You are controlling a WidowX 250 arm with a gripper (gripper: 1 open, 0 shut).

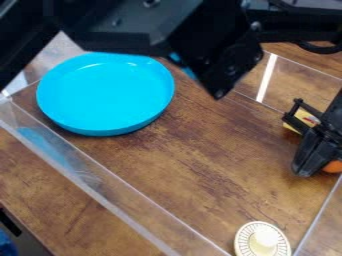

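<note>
My gripper (310, 135) is at the right edge of the view, low over a yellow and orange object (331, 166) that it mostly hides. I cannot tell whether the fingers are open or shut on it. Dark arm links cross the top of the view. A blue plate (104, 92) sits at the upper left.
Clear walls (120, 203) border the wooden surface (194, 170). A small white ribbed round item (263, 240) lies at the bottom right. The middle of the surface is clear.
</note>
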